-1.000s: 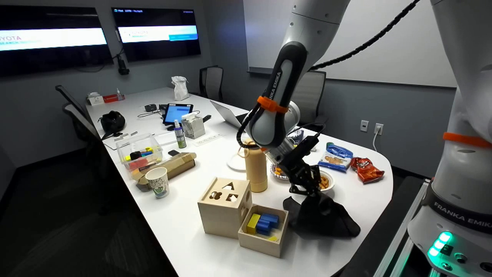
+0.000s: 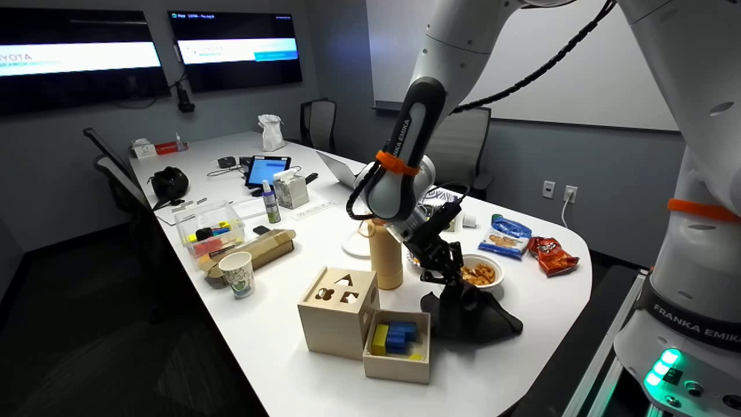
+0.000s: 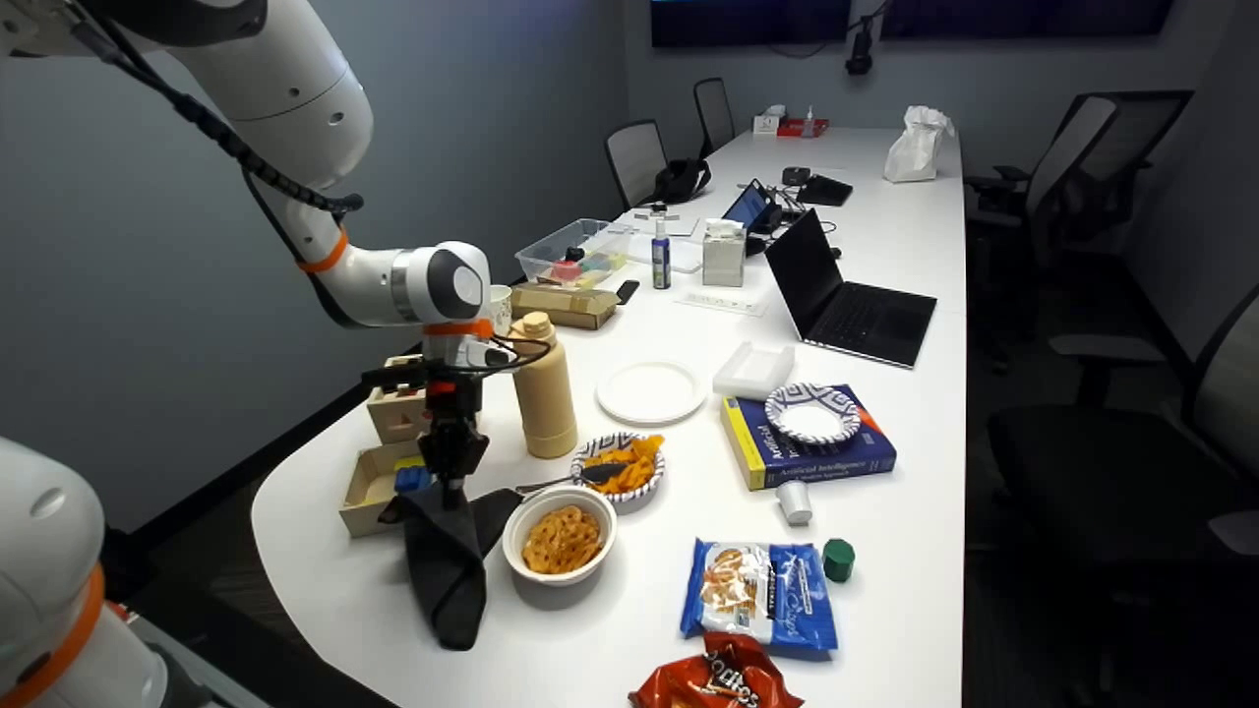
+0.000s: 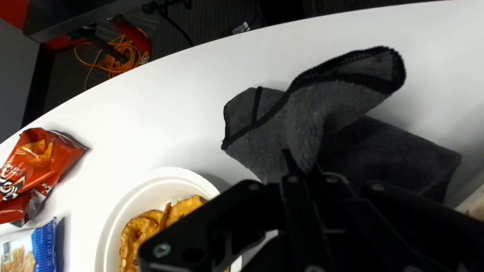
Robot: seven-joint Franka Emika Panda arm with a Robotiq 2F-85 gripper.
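A dark grey cloth with black edging (image 4: pixel 301 113) hangs bunched from my gripper, which is shut on a fold of it. Its lower parts drape onto the white table, as the second exterior view shows with the cloth (image 3: pixel 446 578) below the gripper (image 3: pixel 451 478). In the first exterior view the cloth (image 2: pixel 472 316) lies close against the open wooden box (image 2: pixel 396 367), which holds blue and yellow blocks (image 2: pixel 397 337). Beside the cloth stands a white bowl of pretzels (image 3: pixel 561 541). The fingertips are partly hidden by the fabric.
A wooden shape-sorter cube (image 2: pixel 337 313) adjoins the box, with a tan bottle (image 3: pixel 545 389) behind. A patterned bowl of orange food (image 3: pixel 620 470) holds a dark utensil. Snack bags, one blue (image 3: pixel 758 596) and one red (image 3: pixel 717 678), lie further off. The table's near edge is clear.
My gripper and the cloth have moved left in the first exterior view, toward the wooden box. The open box has turned slightly and shifted.
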